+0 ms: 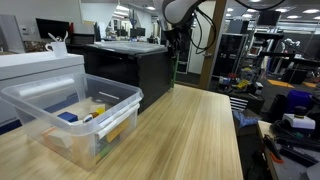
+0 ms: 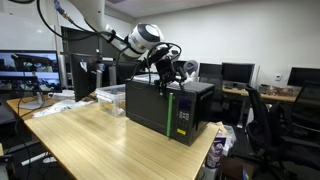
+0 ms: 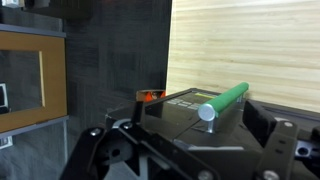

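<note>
A black microwave-like box [image 2: 150,106] stands on the wooden table, with a green upright handle [image 2: 170,117] on its front beside a keypad [image 2: 184,113]. My gripper [image 2: 174,78] is above the box's front top edge, near the handle's upper end. In the wrist view the green handle [image 3: 228,100] shows end-on, between and beyond the two widely parted dark fingers [image 3: 124,138]. The gripper is open, and nothing is seen gripped. From exterior view 1, the arm [image 1: 180,14] reaches over the box's far end; the fingertips are too small to make out there.
A clear plastic bin [image 1: 75,118] with several small items, one of them blue, sits on the table beside the box. The wooden tabletop [image 1: 185,135] in front is clear. A purple and white container [image 2: 212,158] stands by the table's right edge.
</note>
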